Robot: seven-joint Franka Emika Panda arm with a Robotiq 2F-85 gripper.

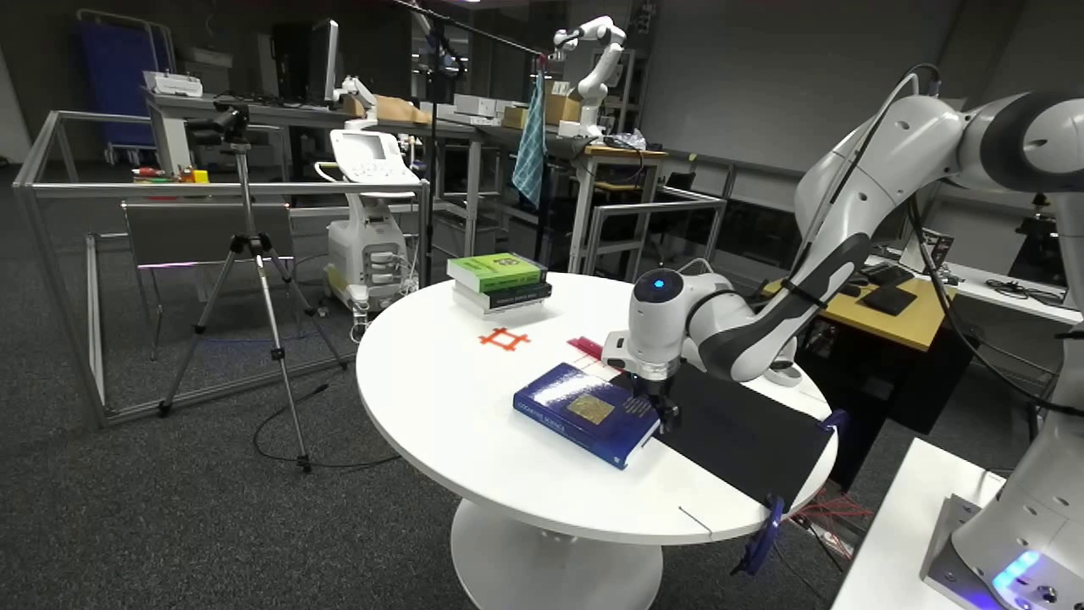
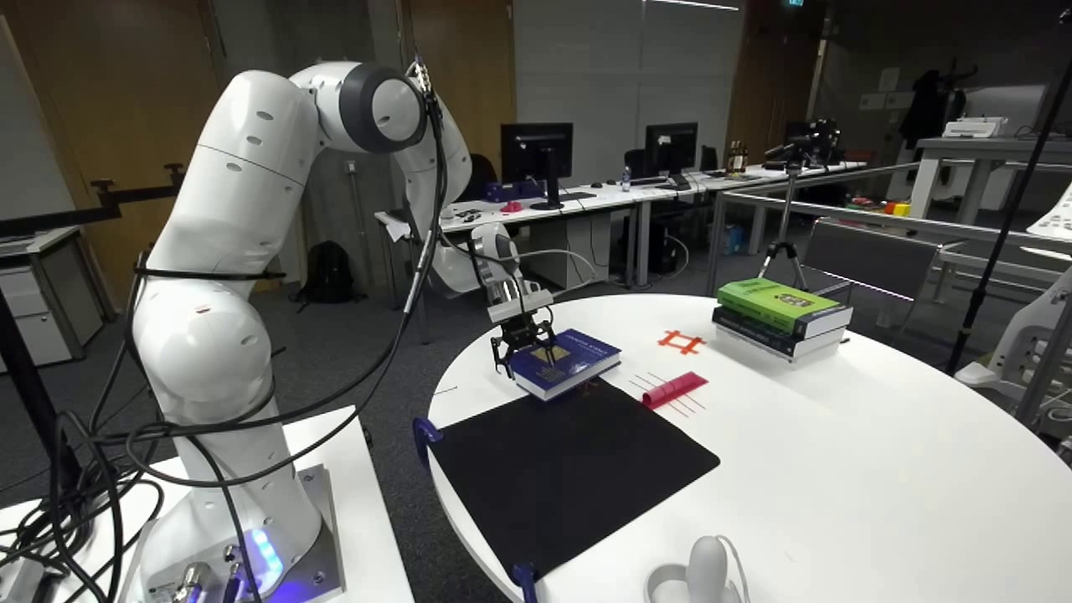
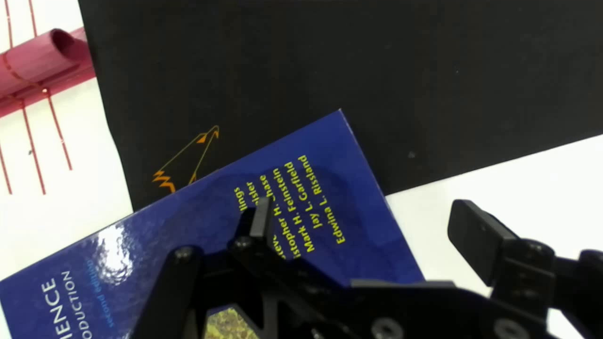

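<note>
A thick blue book [image 1: 589,412] lies flat on the white round table, one corner reaching onto the black mat [image 2: 573,472]. At its edge my gripper [image 2: 524,353] points downward, its fingers spread wide. From the wrist, one finger [image 3: 260,223] is over the blue cover and the other finger [image 3: 477,240] is beyond the book's short edge, above bare white table. Between the fingers lies the end of the book [image 3: 362,220] from this angle, but nothing shows as gripped. Whether either fingertip touches the book cannot be told.
A pink rolled piece [image 2: 675,389] lies beside the mat. Farther back are an orange hash-shaped piece [image 1: 504,339] and a stack of books with a green one [image 1: 495,270] on top. Blue clamps [image 1: 760,534] grip the table edge. The far tabletop is mostly free.
</note>
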